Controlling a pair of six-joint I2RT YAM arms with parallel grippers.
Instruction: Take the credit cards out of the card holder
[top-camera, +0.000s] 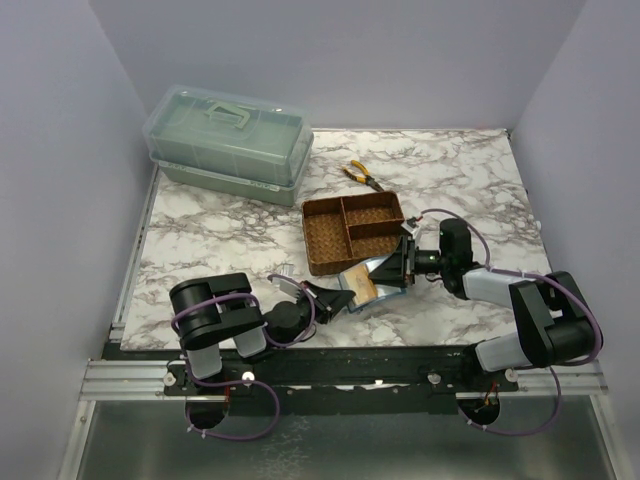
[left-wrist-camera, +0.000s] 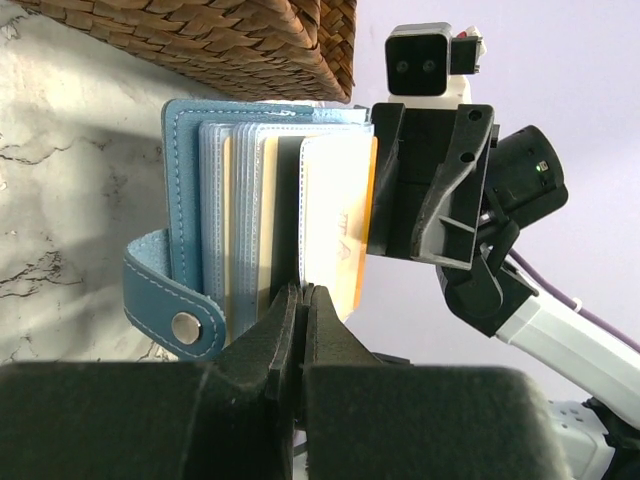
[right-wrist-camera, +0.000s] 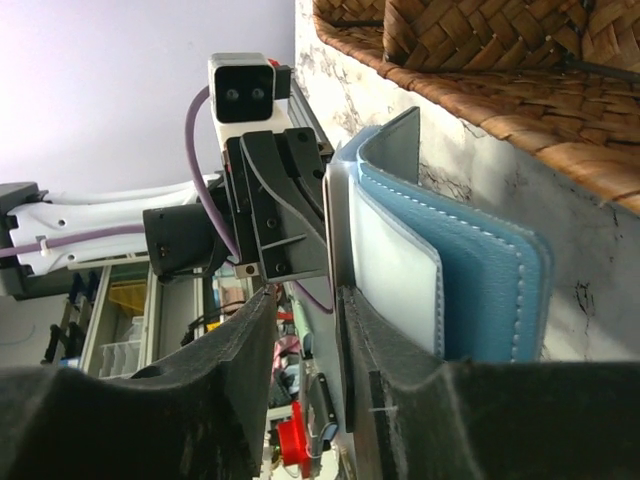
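Note:
A light blue leather card holder (left-wrist-camera: 180, 190) with stitched edges, a snap strap (left-wrist-camera: 170, 290) and sleeves of cards stands between my grippers, below the basket. A cream and orange card (left-wrist-camera: 335, 210) faces the right side of the left wrist view. My left gripper is shut, its tips at the lower edge of the cards. My right gripper is part open at the holder (right-wrist-camera: 470, 290), its fingertips at the edge of the outer pale card layer; whether it grips that edge is unclear.
A woven basket (top-camera: 325, 240) with compartments lies just behind the holder. Pliers (top-camera: 365, 175) lie farther back, and a translucent green toolbox (top-camera: 225, 140) stands back left. The table is clear at left and back right.

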